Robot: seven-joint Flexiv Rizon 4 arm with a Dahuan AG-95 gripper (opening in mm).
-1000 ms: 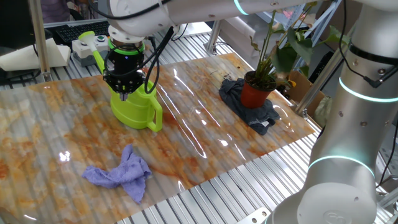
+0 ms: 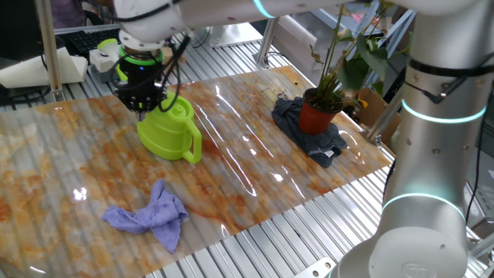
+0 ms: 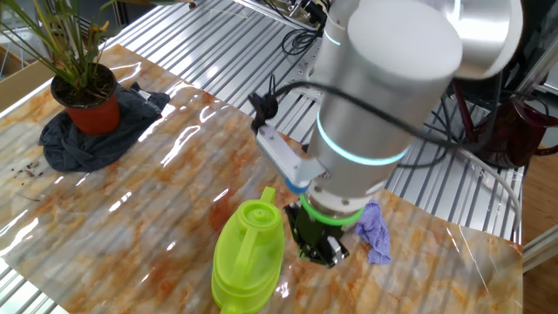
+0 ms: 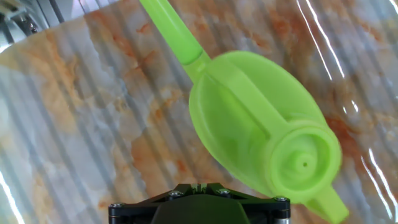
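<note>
A lime-green watering can (image 2: 167,133) stands upright on the marbled sheet, its handle toward the front right in exterior view 1. From above, the wrist view shows the can (image 4: 261,118) with its round top opening at lower right and its long spout reaching to the upper left. My gripper (image 2: 140,114) hangs beside the can, hiding part of the spout in exterior view 1. Its fingers (image 4: 186,188) look drawn together at the bottom of the wrist view, with nothing visible between them. Exterior view 2 has the gripper (image 3: 330,255) beside the can, apart from it.
A crumpled purple cloth (image 2: 154,216) lies on the sheet nearer the front. Toward the far right, a potted plant (image 2: 315,114) sits on a dark cloth (image 2: 328,147). Bare sheet (image 2: 239,147) separates can and plant. A keyboard (image 2: 93,38) lies behind the table.
Over the last second, my gripper has shifted left in exterior view 1, covering more of the spout. The can, cloths and plant stay where they were.
</note>
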